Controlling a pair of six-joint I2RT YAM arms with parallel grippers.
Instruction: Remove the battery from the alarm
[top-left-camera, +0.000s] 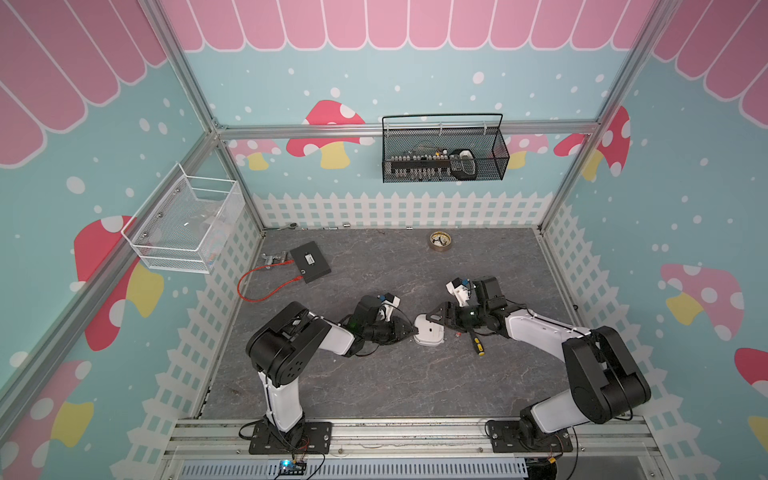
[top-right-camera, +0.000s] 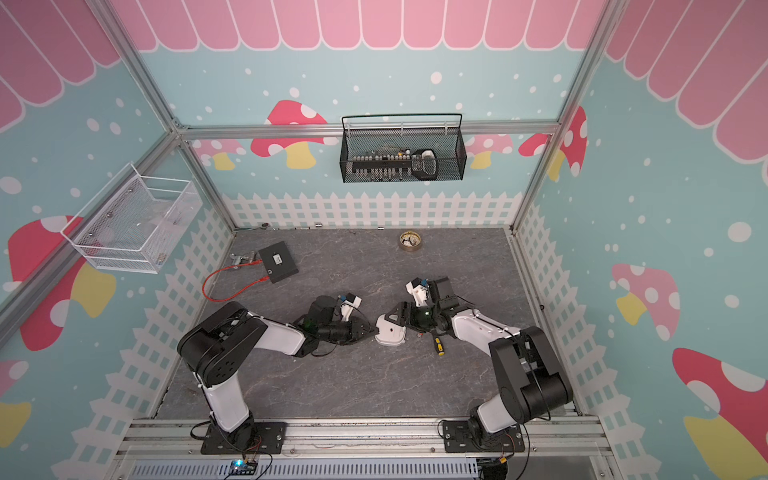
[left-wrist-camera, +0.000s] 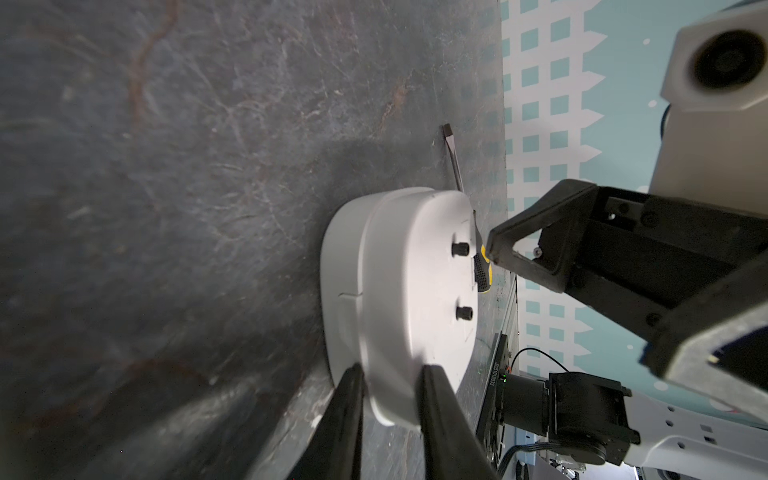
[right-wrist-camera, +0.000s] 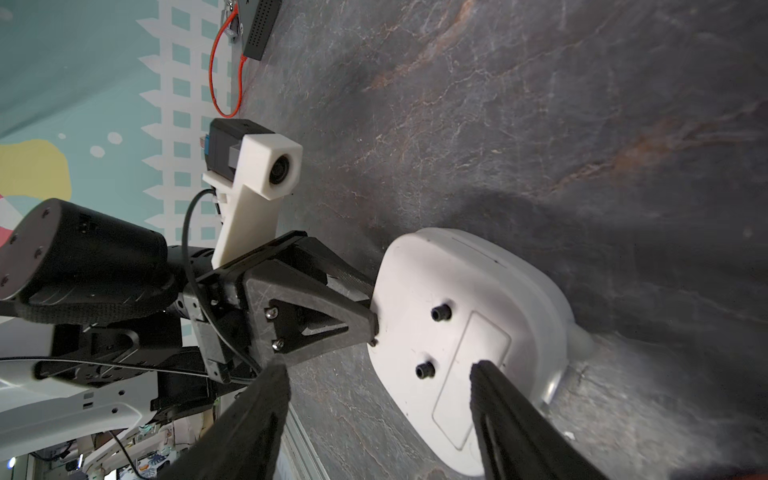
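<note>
The white alarm (top-left-camera: 429, 331) rests on the dark table between my grippers, two black screws and a rectangular cover on its top in the right wrist view. My left gripper has its fingers at one rounded end of the alarm, close against the casing; whether they grip it is unclear. My right gripper is open above the other side, with the cover (right-wrist-camera: 468, 376) and screws in view between and beyond its fingers. No battery is visible.
A yellow-black screwdriver (top-left-camera: 478, 345) lies beside my right gripper. A dark box (top-left-camera: 310, 262) with a red cable sits back left, a round container (top-left-camera: 440, 241) at the back. Wire baskets hang on the walls. The middle front of the table is clear.
</note>
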